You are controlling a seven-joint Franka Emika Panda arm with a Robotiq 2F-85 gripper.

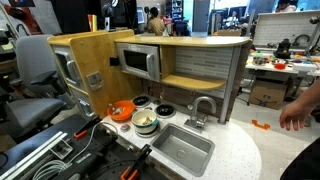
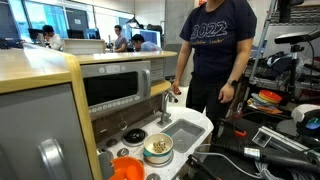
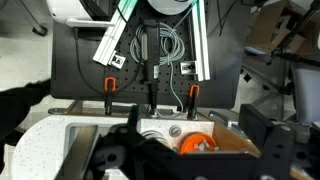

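The dark fingers of my gripper frame the lower part of the wrist view, spread wide, with no object visible between them. Beyond them are the counter edge and part of an orange bowl. On the white counter, a pale pot holds a few items too small to make out; it also shows in the second exterior view as a pot. The orange bowl sits left of it. To the right is a grey, seemingly empty sink with a metal faucet. My gripper appears well away from these things.
A silver microwave sits under the wooden shelf. Dark burners lie behind the pot. Cables coil on the black robot base. A person in a dark shirt stands beside the sink. The counter right of the sink is bare.
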